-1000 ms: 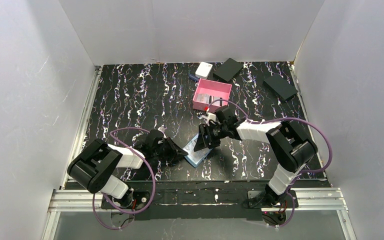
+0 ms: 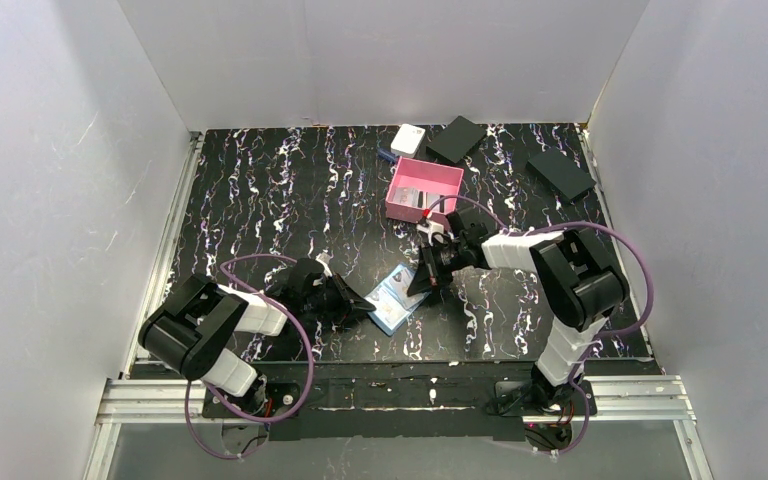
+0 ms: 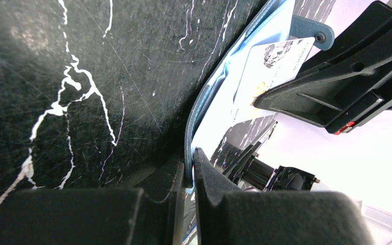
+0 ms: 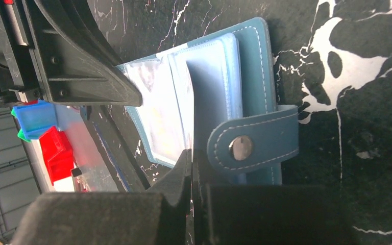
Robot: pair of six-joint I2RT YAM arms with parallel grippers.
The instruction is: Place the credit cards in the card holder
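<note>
The open blue card holder (image 2: 388,315) lies on the black marbled table between both arms. My left gripper is shut on the holder's left edge, which rises between its fingertips. A white card (image 3: 266,71) with a small picture and a yellow mark stands over the holder's inside in the left wrist view. My right gripper is shut on this card, seen nearly edge-on between its fingertips in the right wrist view. Clear sleeves and a light-blue inner page of the holder (image 4: 258,61) lie beneath it. The card's lower edge is hard to make out.
A pink box (image 2: 430,172) with cards inside stands behind the right gripper. Beyond it are a white box (image 2: 408,140) and a black block (image 2: 457,140); another black block (image 2: 561,175) lies at the right. The table's left side is free.
My right gripper has closed from open and moved right, away from the left gripper, showing more of the card and holder. The left gripper and holder have stayed put.
</note>
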